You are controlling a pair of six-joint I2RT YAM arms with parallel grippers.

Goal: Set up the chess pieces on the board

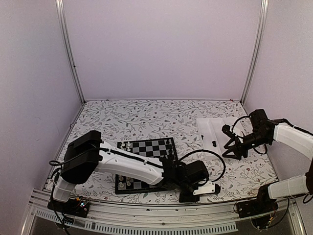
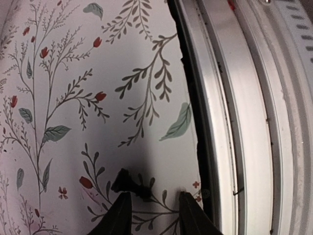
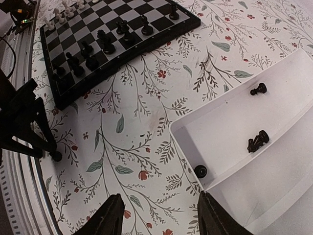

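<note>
A black chess piece [image 2: 131,185] lies on its side near the table's front edge, just beyond the open fingertips of my left gripper in the left wrist view. The chessboard [image 1: 145,146] is partly hidden under my left arm in the top view; white and black pieces stand on it. My right gripper is open and empty, over the table by the white tray [image 3: 215,117]. The tray holds a few black pieces, among them a lying one [image 3: 257,140], a smaller one [image 3: 258,89] and one in the near corner [image 3: 200,171].
The metal rail [image 2: 234,117] runs along the table's front edge beside the lying piece. The back of the table is clear. Walls [image 1: 39,98] stand at both sides and the back.
</note>
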